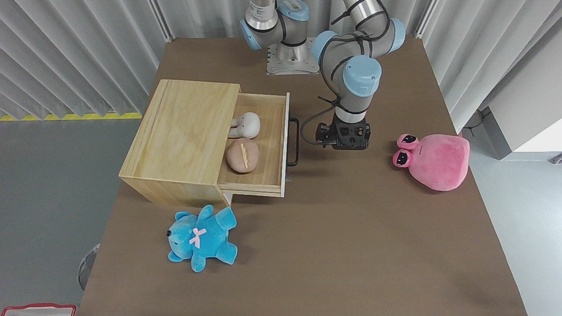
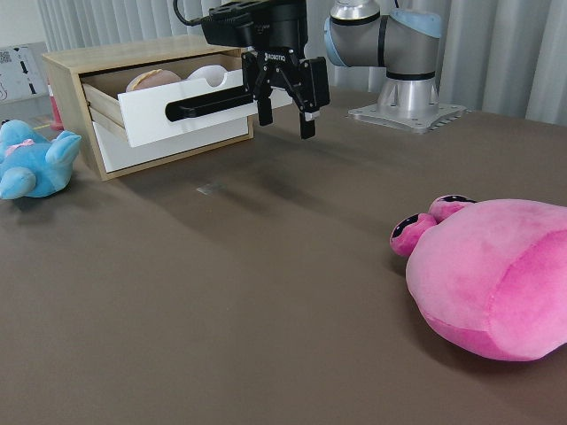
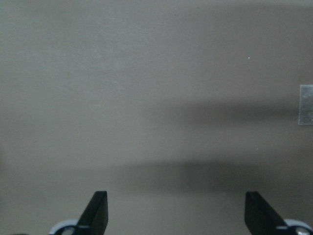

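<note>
My gripper (image 1: 342, 138) hangs right of the pulled-out drawer, low over the table in the left view (image 2: 285, 122). In the wrist view its two fingers stand wide apart over bare table, nothing between them. The wooden cabinet (image 1: 179, 137) has its drawer (image 1: 268, 158) out, with a black handle (image 1: 295, 160); inside lie a white soft toy (image 1: 247, 125) and a round tan object (image 1: 242, 158). A blue bear (image 1: 210, 242) lies in front of the cabinet. A pink plush (image 1: 440, 163) lies at the table's right.
My own arm's base (image 2: 412, 111) stands at the back of the table. The table (image 1: 358, 242) is bare across the front middle and between drawer and pink plush.
</note>
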